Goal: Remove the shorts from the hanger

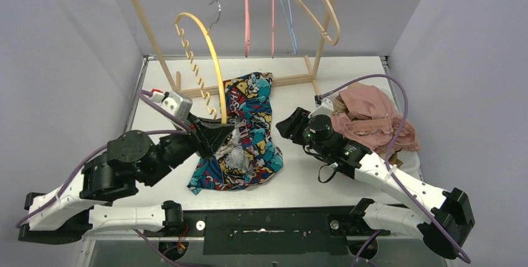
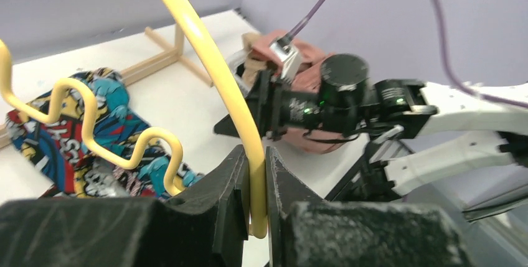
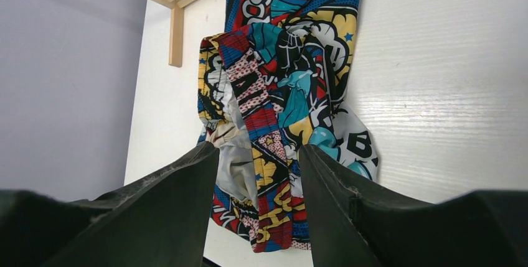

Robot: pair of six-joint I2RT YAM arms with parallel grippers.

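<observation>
My left gripper [image 1: 225,127] is shut on one end of the yellow hanger [image 1: 212,49], holding it up in the air over the table. In the left wrist view the hanger's bar [image 2: 215,61] runs down between the fingers, its wavy side hanging free to the left. No cloth is on the hanger. The shorts [image 1: 255,155], printed with colourful comic patterns, lie crumpled on the table, partly behind the left gripper from above. In the right wrist view the shorts [image 3: 274,111] show beyond my right gripper, which is part open with nothing between its fingers.
A wooden rack [image 1: 289,80] stands at the back, with pink hangers, a blue hanger and a wooden hanger [image 1: 333,21] hanging from it. Pink clothes [image 1: 373,117] are heaped in a container at the right. Bare table lies between shorts and heap.
</observation>
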